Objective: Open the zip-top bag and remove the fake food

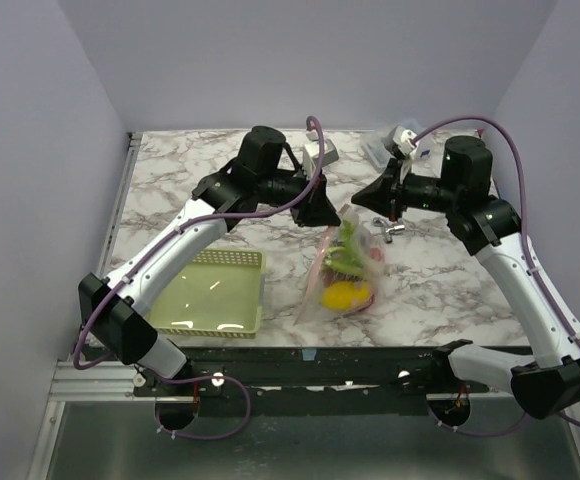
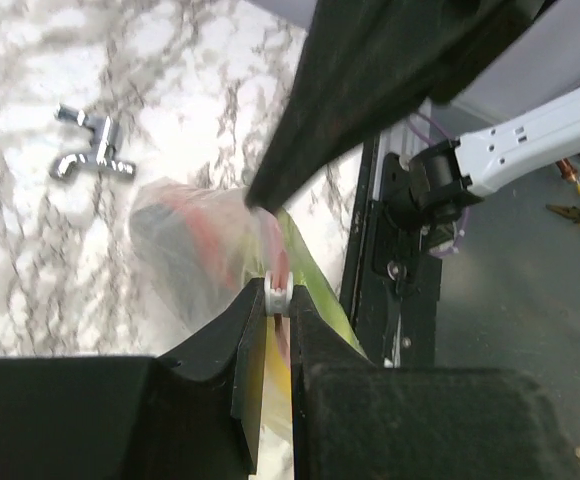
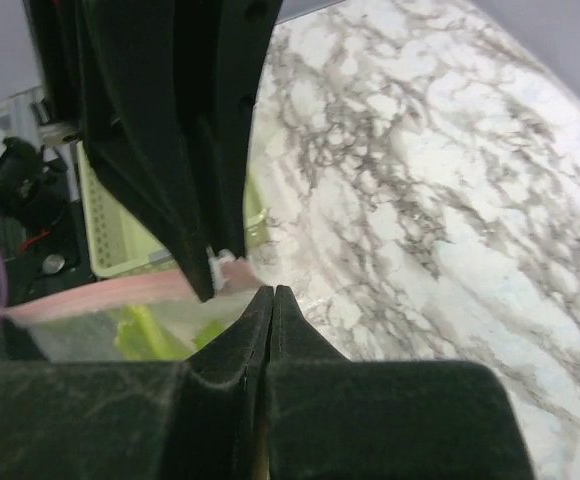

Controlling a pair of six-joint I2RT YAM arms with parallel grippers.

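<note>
The clear zip top bag [image 1: 325, 275] with a pink top strip, holding green and yellow fake food [image 1: 345, 295], stands on the marble table near the front centre. My left gripper is shut on the bag's top edge at its white slider, seen in the left wrist view. My right gripper is shut with nothing visible between its fingertips, a short way right of the left one and above the bag.
A green plastic basket [image 1: 205, 295] sits empty at the front left. A metal tap-like piece [image 2: 95, 150] lies right of the bag, and a clear container [image 1: 375, 150] is at the back right. The left rear table is clear.
</note>
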